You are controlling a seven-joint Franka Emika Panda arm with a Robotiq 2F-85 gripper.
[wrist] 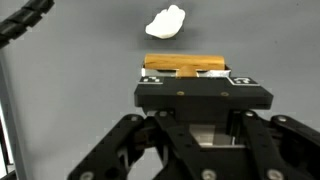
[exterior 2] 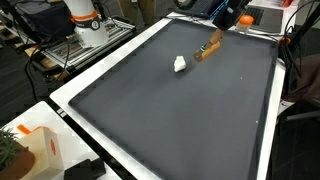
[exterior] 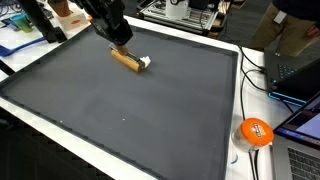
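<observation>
My gripper is shut on a wooden T-shaped piece (wrist: pixel 196 62), whose light-brown bar sticks out past the fingertips in the wrist view. In exterior view 2 the wooden piece (exterior 2: pixel 208 46) hangs tilted beneath the dark gripper, seemingly above the grey table. Exterior view 1 shows the wooden piece (exterior: pixel 126 60) under the arm, near the far side. A small white lump (wrist: pixel 166 22) lies apart from it on the table; the same white lump (exterior 2: pixel 180 63) is beside the wooden piece in exterior view 2. Much of the grip is hidden by the gripper body.
Most of the grey tabletop (exterior: pixel 150 110) is bare. An orange-topped round device (exterior: pixel 253 133) stands by the right edge, with cables and a laptop (exterior: pixel 290 80) beyond. A black cable (wrist: pixel 22 22) crosses the upper left of the wrist view.
</observation>
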